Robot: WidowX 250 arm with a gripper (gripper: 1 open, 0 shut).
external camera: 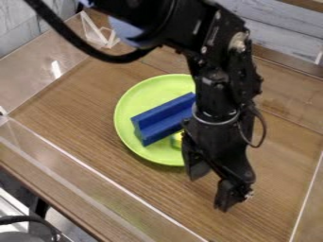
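My black gripper (210, 181) points down at the right of a green plate (136, 100), low over the wooden table, its fingers parted with nothing visible between them. On the plate lies a long blue block (155, 119). A yellow object (177, 140) sits beside it, partly hidden behind the gripper.
The wooden table (78, 118) is bare to the left of the plate and at the front right. Clear low edges run along its left and front. A pale wall (284, 28) stands behind, and dark cables are at the lower left.
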